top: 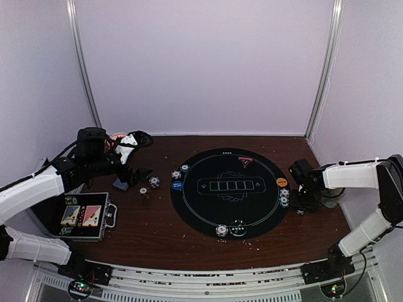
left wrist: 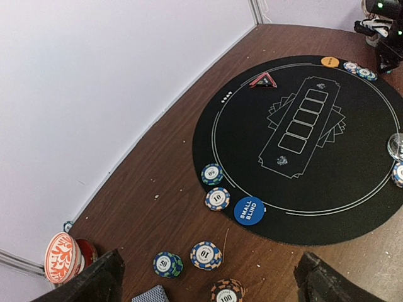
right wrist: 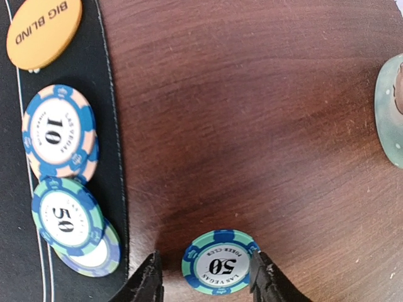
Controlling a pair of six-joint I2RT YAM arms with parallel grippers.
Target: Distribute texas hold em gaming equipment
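The round black poker mat holds chips and markers. Beside its right edge, on bare wood, a 50 chip lies between the fingertips of my right gripper, which are apart; the right fingertip touches or overlaps its edge. On the mat nearby are a 10 chip, a 50 chip and an orange Big Blind marker. My left gripper stands open above loose chips left of the mat, near a blue Small Blind marker.
An open silver case sits at the front left. A round red-and-white container stands at the back left. A glass-like object stands right of the right gripper. The front middle of the table is mostly bare.
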